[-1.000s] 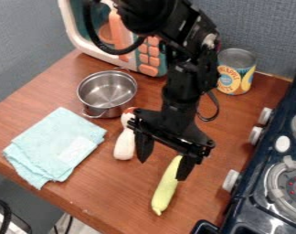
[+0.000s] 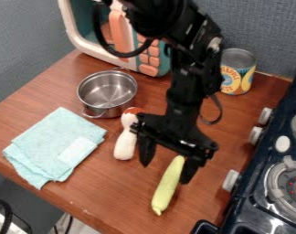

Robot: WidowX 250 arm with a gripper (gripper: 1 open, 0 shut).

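My black gripper (image 2: pixel 165 157) hangs over the middle of the wooden table, its fingers pointing down and apart, with no object visible between them. A pale yellow corn cob (image 2: pixel 165 190) lies just below it, its upper end near the right finger. A white bottle-shaped object (image 2: pixel 125 144) with a red part at the top lies to the left of the gripper, partly behind it.
A steel pot (image 2: pixel 107 90) sits behind, a folded light-blue cloth (image 2: pixel 53 146) at the left. A can (image 2: pixel 236 71) stands back right, a toy microwave (image 2: pixel 85 27) at the back. A stove (image 2: pixel 270 174) borders the right side.
The gripper has shifted slightly, now a little right of and lower than about a second ago. The objects on the table look unmoved.
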